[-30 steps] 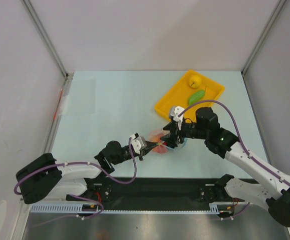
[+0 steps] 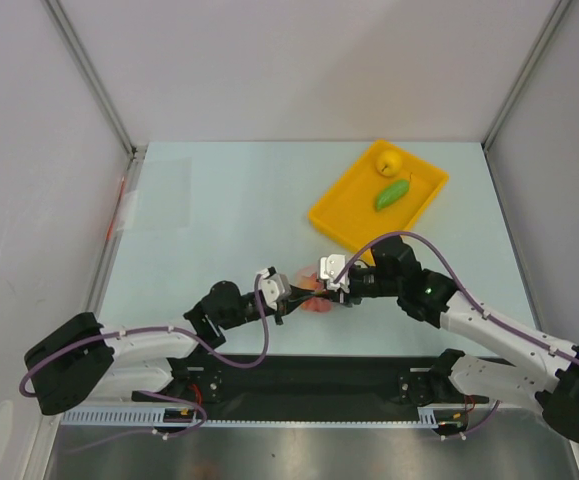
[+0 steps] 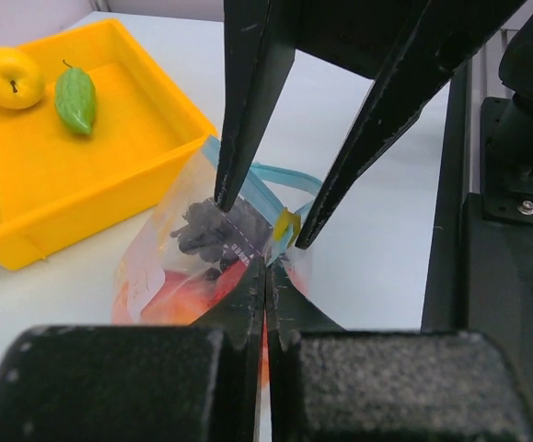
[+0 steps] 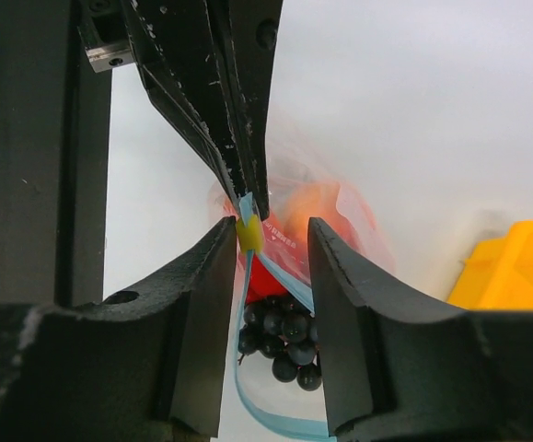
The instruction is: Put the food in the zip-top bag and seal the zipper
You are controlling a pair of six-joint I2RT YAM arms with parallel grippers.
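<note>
The clear zip top bag [image 3: 160, 258] has a blue zipper [image 4: 289, 276] and a yellow slider [image 4: 249, 234] near one end. Inside are dark round fruits [image 4: 294, 336] and something orange-red [image 4: 312, 210]. My left gripper is shut, with the blue zipper's end pinched at its tips, close beside the slider. From the other side comes my right gripper, part open, its fingers either side of the zipper. The slider lies between them, nearer one finger [image 4: 213, 253]; a gap remains to the other. In the top view, both grippers largely cover the bag [image 2: 314, 303].
An orange tray [image 2: 344, 205] behind the bag holds a yellow fruit [image 2: 389, 163] and a green vegetable [image 2: 392, 194]. The table's left side is bare. A dark rail [image 2: 299, 375] runs along the front edge.
My right gripper has come down and toward the front onto the bag's zipper, closing in on the left gripper's tips. The left arm has barely shifted.
</note>
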